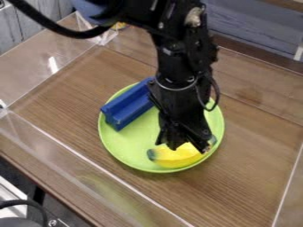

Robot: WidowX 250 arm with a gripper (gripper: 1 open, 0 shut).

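Observation:
A green round plate (127, 141) rests on the wooden table, holding a blue block (128, 105) on its left and a yellow banana-like object (173, 156) toward the front. My black gripper (182, 140) points down over the plate, its tips just at the upper edge of the yellow object. Its fingers look close together, with nothing visible between them; whether they touch the yellow object is unclear.
A small yellow item (116, 26) is at the back behind the arm. Clear panels line the table's left and front edges. The wooden surface (243, 151) to the right of the plate is bare.

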